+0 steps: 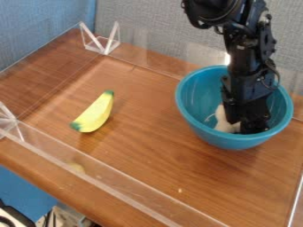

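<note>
The black gripper (245,115) reaches down from the top into a teal bowl (197,113) at the right of the wooden table. A pale, whitish object (224,121) lies in the bowl beside the fingers, mostly hidden by them. Whether the fingers are closed on it is unclear. A yellow banana (94,113) with green tips lies on the left half of the table, apart from the bowl.
Clear plastic barriers edge the table, with white brackets (99,40) at the back left and another at the left. The middle and front of the wood surface (142,168) are clear.
</note>
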